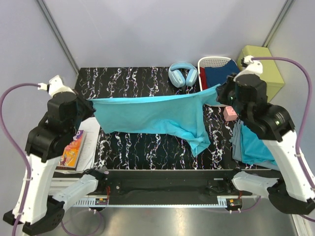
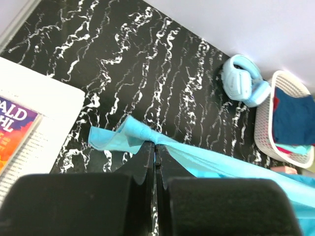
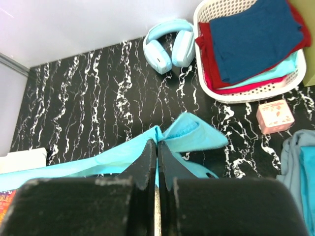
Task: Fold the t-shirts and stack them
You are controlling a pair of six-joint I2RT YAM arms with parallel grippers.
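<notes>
A cyan T-shirt [image 1: 152, 115] is stretched between my two grippers above the dark marble table [image 1: 123, 152], its top edge nearly straight and its lower part hanging, with a bunched corner at the right. My left gripper is shut on one top corner, at the left in the top view. My right gripper is shut on the other corner. Folded shirts in navy, red and cyan [image 3: 253, 37] lie in a white basket [image 3: 216, 96] at back right. Grey and teal shirts [image 1: 256, 147] lie at the right front.
Light blue headphones [image 1: 179, 76] sit at the back. A green box [image 1: 263, 69] and pink box [image 3: 275, 116] are at the right. Papers and a book [image 1: 71, 147] lie at the left. Marble is bare behind the stretched shirt.
</notes>
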